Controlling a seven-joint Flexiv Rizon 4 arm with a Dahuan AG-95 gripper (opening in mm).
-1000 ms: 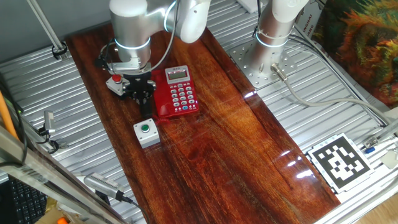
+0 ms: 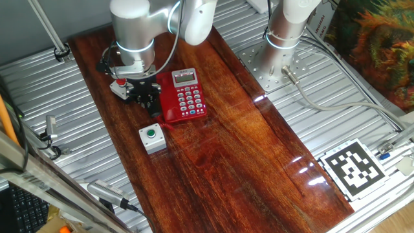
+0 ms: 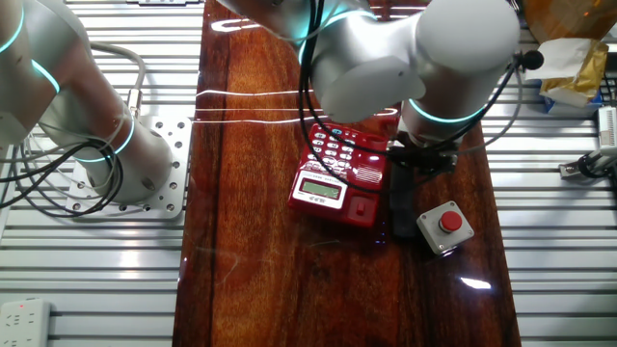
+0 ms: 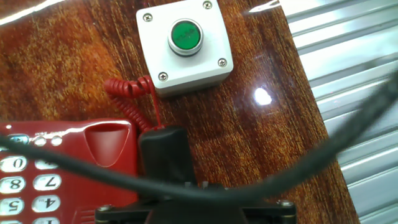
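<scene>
A red desk phone [image 2: 183, 97] with white keys lies on the wooden board. Along its side is the black handset [image 4: 166, 155], with a coiled red cord [image 4: 127, 93] at its end. My gripper [image 2: 150, 102] points down over the handset's other part, at the phone's edge. In the wrist view the gripper shows only at the bottom, partly behind a dark cable; its fingertips are hidden, so whether they are closed around the handset is unclear. In exterior view 2 the arm covers the gripper, while part of the handset [image 3: 403, 202] shows.
A grey box with a green button [image 4: 186, 36] stands just off the handset's cord end. Another box with a red button [image 3: 449, 224] is close to the gripper's other side. The arm's cable [image 4: 280, 183] crosses the wrist view. Much of the wooden board [image 2: 233, 175] is bare.
The handset's cord end has shifted slightly toward the phone side, and the red cord shows more beside it. My gripper and arm have moved only a little; the phone base stays put.
</scene>
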